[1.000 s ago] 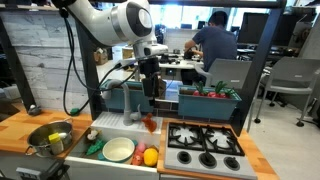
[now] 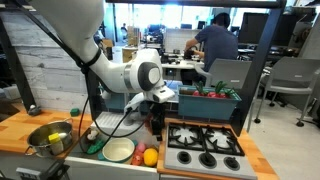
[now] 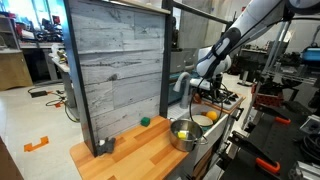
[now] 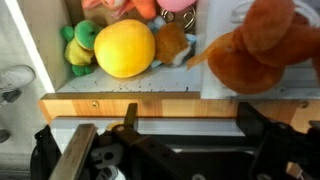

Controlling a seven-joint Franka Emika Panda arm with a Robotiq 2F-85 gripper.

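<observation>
My gripper is open, pointing down over the wooden right edge (image 4: 180,108) of the toy-filled tray or drawer, with nothing between its black fingers. In the wrist view, a yellow-orange ball (image 4: 125,48) lies beyond the edge, between a green and yellow plush (image 4: 80,48) and a small brown one (image 4: 172,45). A larger orange-brown plush (image 4: 262,50) sits at upper right, beyond the right finger. From exterior view 1, the gripper (image 2: 156,124) hangs behind the ball (image 2: 150,157) and left of the stove; its fingertips are hard to make out there.
A pale bowl (image 2: 118,150) stands left of the ball. Farther left is a metal pot (image 2: 50,139) on the wooden counter. The black-grated stove (image 2: 207,148) lies to the right, with a blue-green basket (image 2: 208,107) of red items behind it.
The arm has come down steadily, bringing my gripper from well above the tray to low near the toys and the stove's left side. Nothing else has visibly moved.
</observation>
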